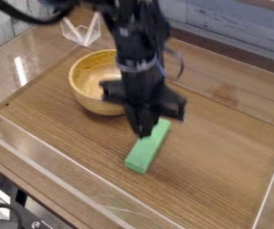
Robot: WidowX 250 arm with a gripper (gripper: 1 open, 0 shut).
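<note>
A green rectangular block [147,148] lies on the wooden table, right of centre in the lower middle. My dark gripper [133,112] hangs blurred over the middle of the view, above and just behind the block, and overlapping its far end in the picture. I cannot make out anything held between its fingers, and the blur hides how they stand. A yellow bowl [89,76] sits behind and left of the gripper, partly covered by the arm.
A clear wire or plastic stand [82,29] is at the back left. The table's right side [223,170] and left front are bare. Raised edges and a wall border the work area.
</note>
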